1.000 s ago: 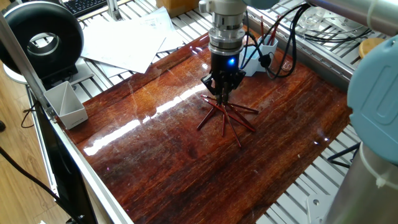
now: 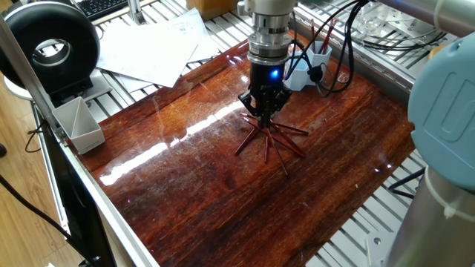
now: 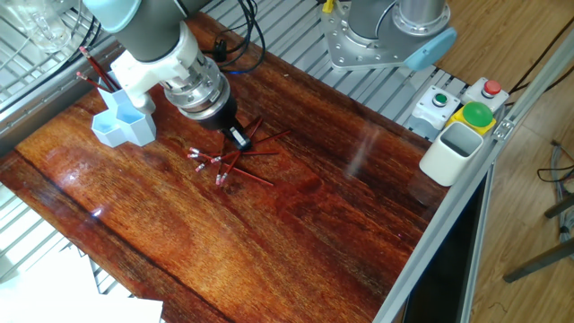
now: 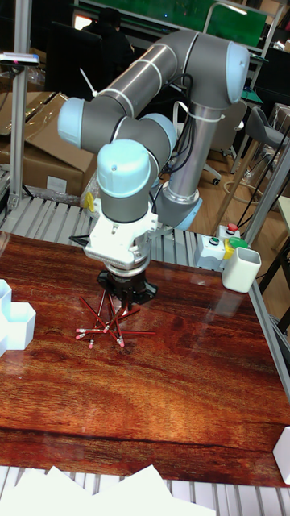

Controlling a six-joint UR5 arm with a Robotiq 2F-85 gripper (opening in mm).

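Note:
Several dark red sticks (image 2: pixel 287 165) lie crossed in a loose pile near the middle of the wooden tabletop, fanning outward. In exterior view 2, pale ends show on the sticks (image 3: pixel 256 175) at one side of the pile. Over the pile, my black gripper (image 2: pixel 265 122) points down, its fingertips at the place where the sticks cross. Whether the fingers touch or enclose any stick cannot be made out, and their gap is unclear. In exterior view 3 the gripper (image 4: pixel 127 301) partly covers the far side of the pile.
A pale blue holder of joined hexagonal cups (image 3: pixel 109 133) stands near one table edge, with a few red sticks upright in it. A white box (image 2: pixel 79 126) and a white square cup (image 3: pixel 450 154) stand at other edges. Much of the tabletop (image 2: pixel 223 215) is bare.
Compared with a second ago, my gripper has come slightly lower and a touch to the left in exterior view 1. The sticks look unmoved.

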